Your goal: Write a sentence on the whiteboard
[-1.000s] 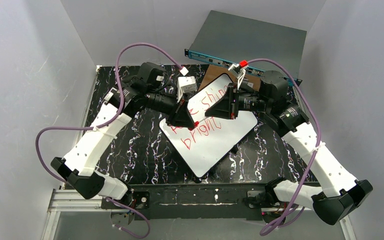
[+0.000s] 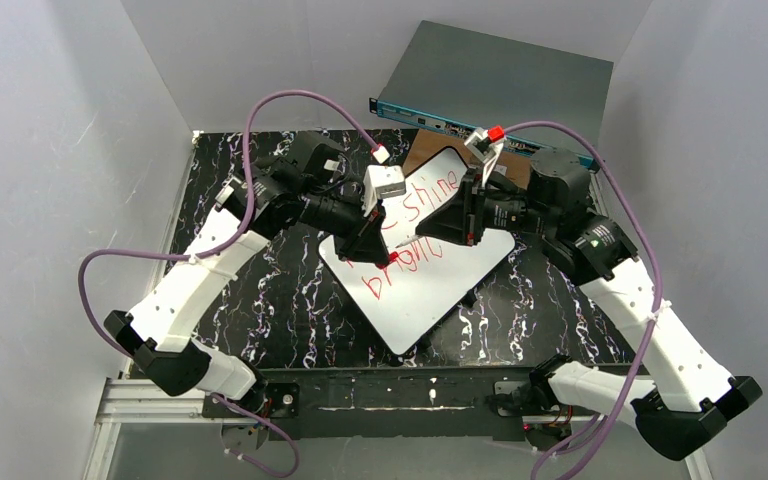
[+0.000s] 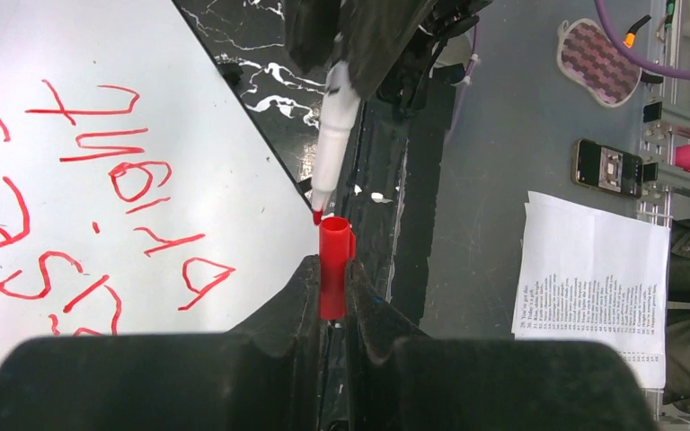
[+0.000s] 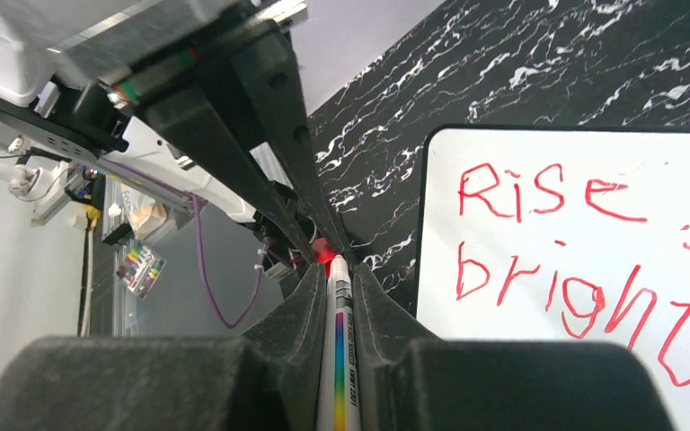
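The whiteboard (image 2: 400, 315) lies tilted on the table, with red handwriting (image 4: 548, 193) including "Rise" and "bright". Above it, my left gripper (image 2: 387, 258) is shut on a red marker cap (image 3: 333, 260), whose open mouth faces the marker. Opposite, my right gripper (image 2: 422, 236) is shut on the white marker (image 3: 334, 135), its red tip (image 3: 317, 216) bare. In the left wrist view the tip sits at the cap's mouth, a little off to one side; whether they touch I cannot tell. The arms cover part of the writing in the top view.
A flat dark equipment box (image 2: 505, 80) stands at the back right, near the right arm. Black marbled table surface (image 2: 260, 310) is free left of the board. A printed sheet (image 3: 593, 278) and a phone (image 3: 606, 168) lie beyond the table.
Both grippers have shifted slightly rightward in the top view. Over the last second the grippers have drawn slightly apart.
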